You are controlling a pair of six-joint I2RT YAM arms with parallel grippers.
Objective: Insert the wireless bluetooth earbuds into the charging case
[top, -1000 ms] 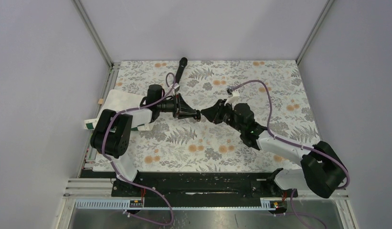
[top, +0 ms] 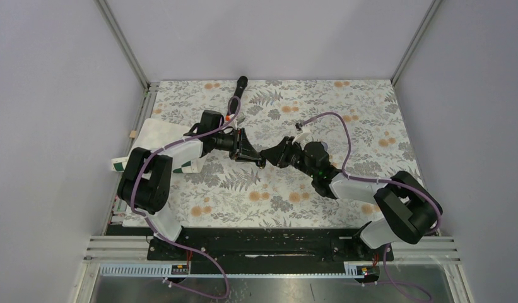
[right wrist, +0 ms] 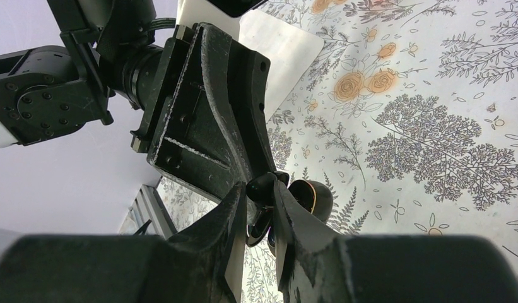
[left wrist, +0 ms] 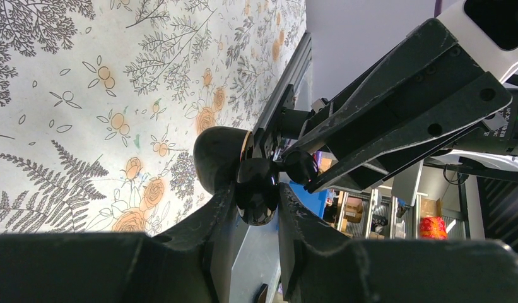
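At the table's centre my left gripper [top: 252, 157] is shut on the black, glossy charging case [left wrist: 257, 195]; its upright lid [left wrist: 216, 156] with a gold rim shows behind it in the left wrist view. My right gripper [top: 269, 155] is shut on a small black earbud [right wrist: 260, 190], held right at the case, beside or over its open top. Whether the earbud sits in a slot or only touches the case cannot be told.
A white board [top: 156, 134] lies at the left. A black microphone-like object [top: 241, 84] lies at the back. The right and front parts of the flowered table [top: 370, 132] are mostly clear.
My right arm has moved left and slightly down in the top view, bringing the earbud closer to the case. The left gripper has shifted slightly toward the front.
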